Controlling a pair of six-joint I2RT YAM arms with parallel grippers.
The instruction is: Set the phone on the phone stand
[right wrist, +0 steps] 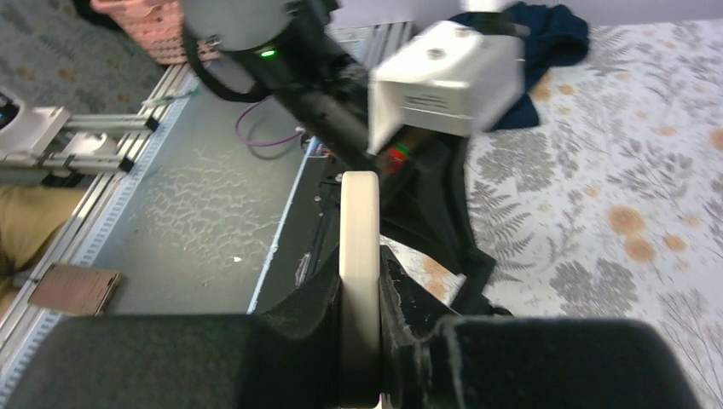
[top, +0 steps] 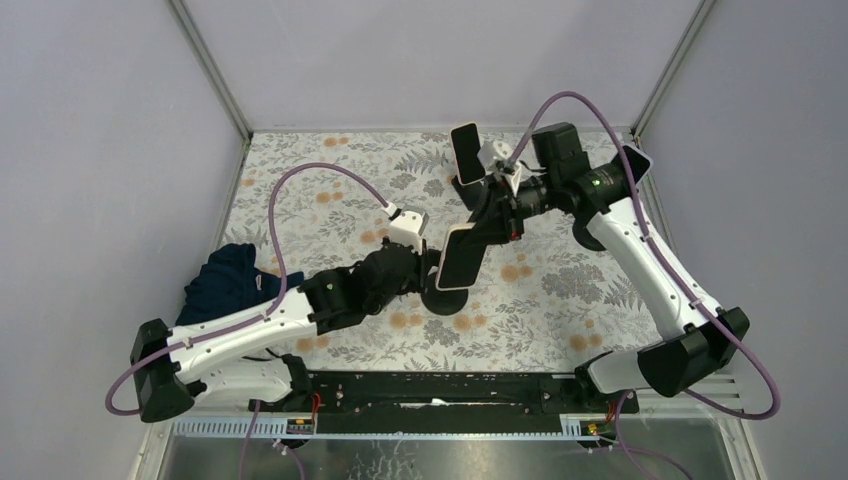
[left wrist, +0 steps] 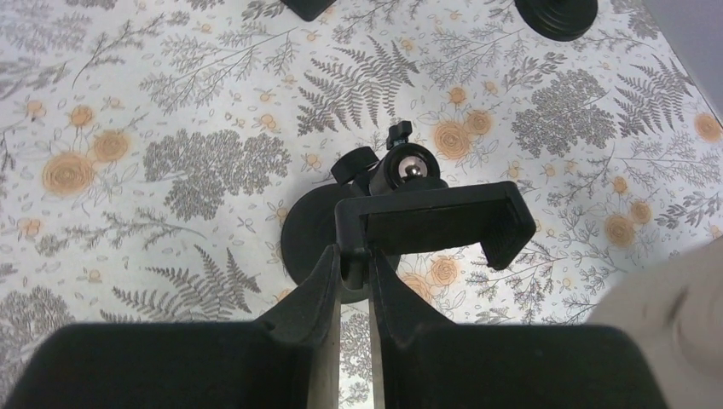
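Observation:
My right gripper (top: 480, 225) is shut on a phone (top: 460, 258), held tilted with its dark screen up; in the right wrist view the phone's pale edge (right wrist: 360, 281) sits between the fingers. Below it stands a black phone stand (top: 444, 298) with a round base. In the left wrist view its clamp (left wrist: 436, 213) faces up, empty. My left gripper is at the clamp's left end, its fingertips close together on or against it; whether they grip it I cannot tell.
Another phone (top: 467, 150) rests on a stand at the back middle, and a third (top: 637, 158) at the back right. A dark blue cloth (top: 222, 283) lies at the left. The front right of the table is clear.

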